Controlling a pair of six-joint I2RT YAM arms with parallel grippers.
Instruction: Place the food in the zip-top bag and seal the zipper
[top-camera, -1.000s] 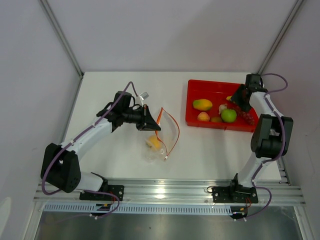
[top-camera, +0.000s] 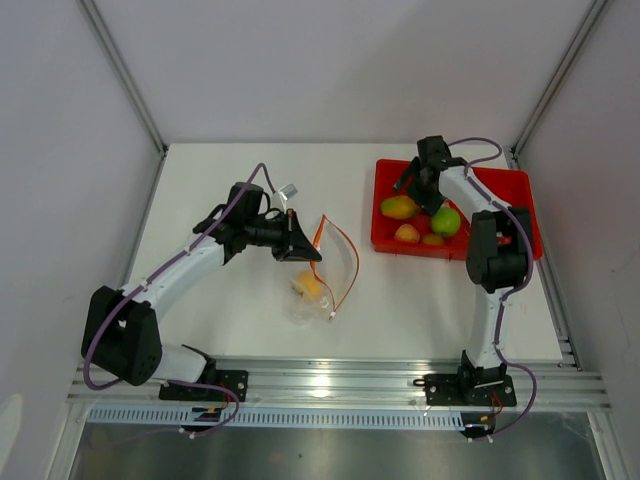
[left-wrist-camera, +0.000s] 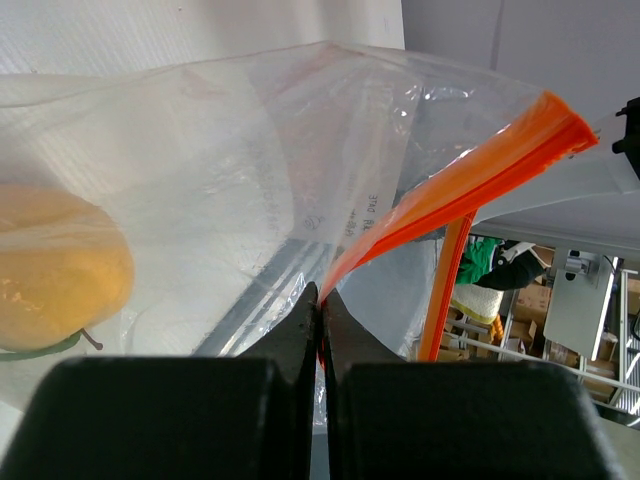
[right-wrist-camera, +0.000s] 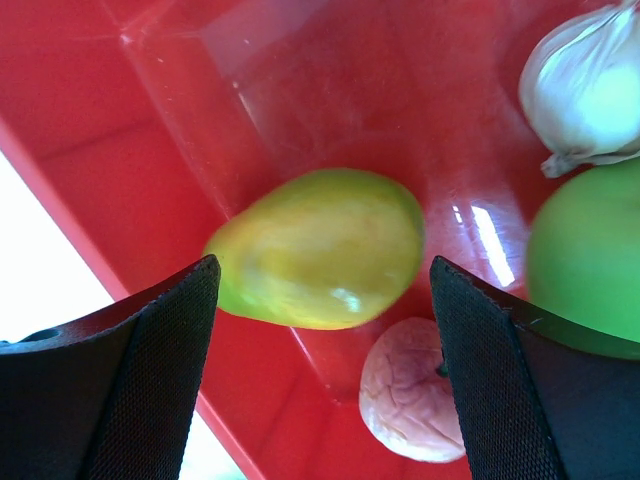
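Note:
My left gripper is shut on the orange-edged lip of the clear zip bag (top-camera: 335, 265), which stands partly open with an orange food item (left-wrist-camera: 55, 268) inside. In the red bin (top-camera: 386, 237), a yellow-green oblong fruit (right-wrist-camera: 310, 250) lies between the fingers of my right gripper, which stands open just over it. Beside it are a pink round fruit (right-wrist-camera: 405, 390), a green apple (top-camera: 446, 221) and a garlic bulb (right-wrist-camera: 575, 85).
The bin fills the back right of the white table. Free table surface lies at the back left and in the front right below the bin.
My right gripper has moved left across the bin, from its right end to over the yellow-green fruit. The left arm and the bag have not moved.

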